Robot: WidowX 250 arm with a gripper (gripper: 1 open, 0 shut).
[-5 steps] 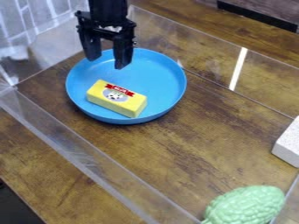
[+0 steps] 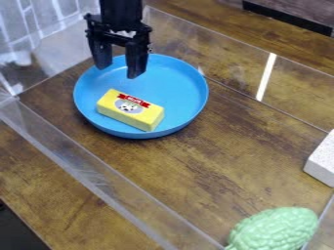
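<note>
A blue round plate (image 2: pixel 177 98) lies on the wooden table with a yellow box (image 2: pixel 131 109), printed with a red band and a small picture, resting on its front half. My black gripper (image 2: pixel 119 57) hangs over the back rim of the plate, behind the box and apart from it. Its fingers are spread open, with nothing seen between them.
A green bumpy object (image 2: pixel 271 229) sits at the front right. A white block (image 2: pixel 321 156) is at the right edge. Clear walls run along the left and back. The wooden middle right of the table (image 2: pixel 222 166) is free.
</note>
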